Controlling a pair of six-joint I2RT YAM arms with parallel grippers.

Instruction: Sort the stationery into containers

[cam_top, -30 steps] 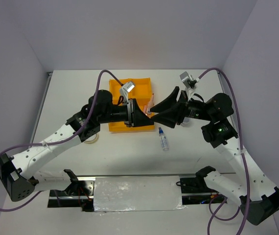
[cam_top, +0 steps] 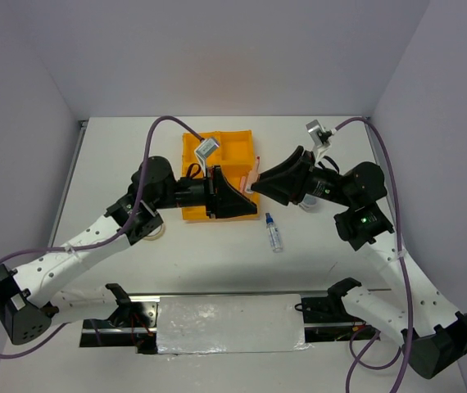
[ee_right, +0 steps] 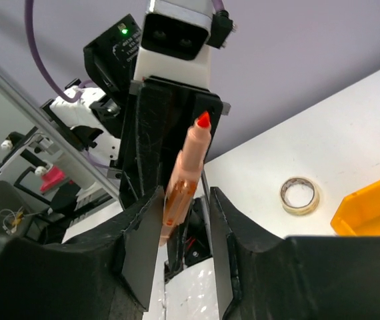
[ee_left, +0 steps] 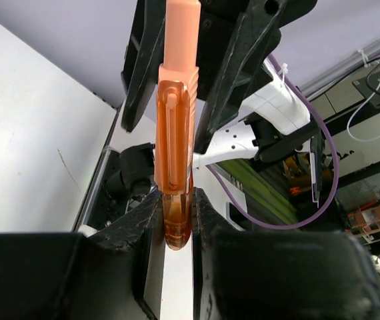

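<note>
An orange-pink marker point(ee_left: 175, 133) stands out from my left gripper, which is shut on it. My right gripper is close beside it, facing the left one, with the marker point(ee_right: 187, 167) between or just beyond its part-open fingers; whether it touches is unclear. In the top view both grippers meet over the yellow compartment container point(cam_top: 235, 144). A clear bottle-like item with a blue cap point(cam_top: 274, 235) lies on the table right of centre.
A tape roll point(ee_right: 300, 195) lies on the table at left, partly hidden by my left arm in the top view. A small clear item point(cam_top: 309, 205) is by my right arm. The front of the table is mostly clear.
Over the last second both arms have shifted slightly, my left gripper drawing a little left and up from where it was; the marker stays between the grippers.
</note>
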